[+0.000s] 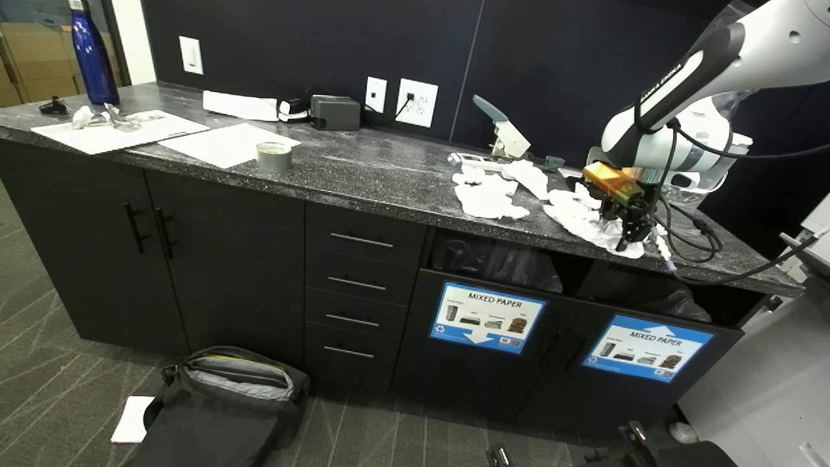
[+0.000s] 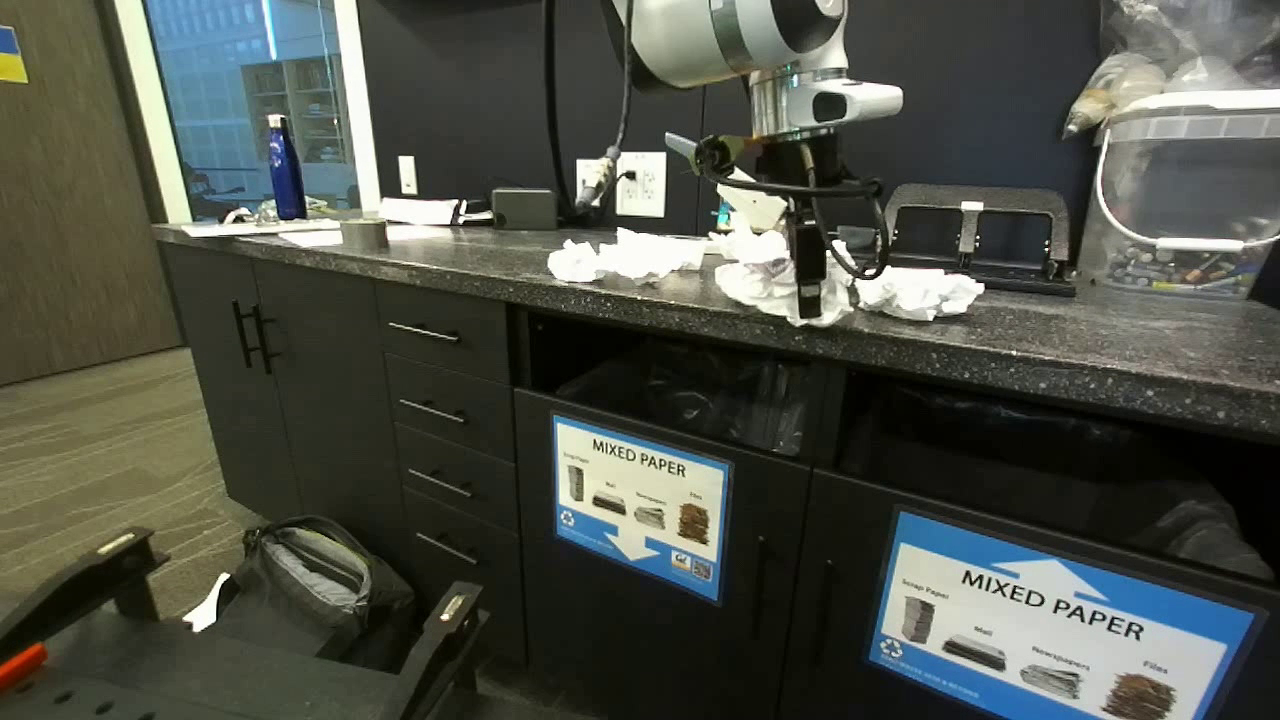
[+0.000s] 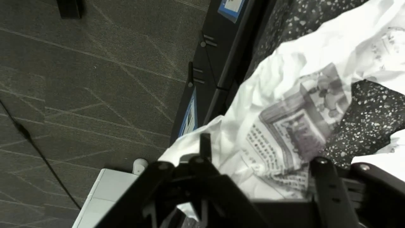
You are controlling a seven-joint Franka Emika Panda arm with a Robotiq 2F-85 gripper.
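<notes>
In the wrist view, a crumpled sheet of white printed paper point(image 3: 265, 114) lies along the counter's front edge. My gripper is over its near end, fingers apart, with part of the sheet showing between them. Whether both fingers touch the paper is hard to tell. From the first exterior view, the gripper point(image 1: 616, 226) points down onto the right-hand crumpled paper point(image 1: 572, 215). The second exterior view has a black finger point(image 2: 810, 288) in front of the white paper point(image 2: 758, 286). More crumpled paper point(image 1: 488, 194) rests to the left.
Open-topped bins point(image 1: 498, 261) labelled MIXED PAPER sit below the counter edge. A hole punch point(image 2: 978, 228) and a clear bucket point(image 2: 1182, 216) stand behind and to the right. A tape roll point(image 1: 273, 156) and flat sheets point(image 1: 229, 144) occupy the left. The middle of the counter point(image 1: 373, 167) is mostly clear.
</notes>
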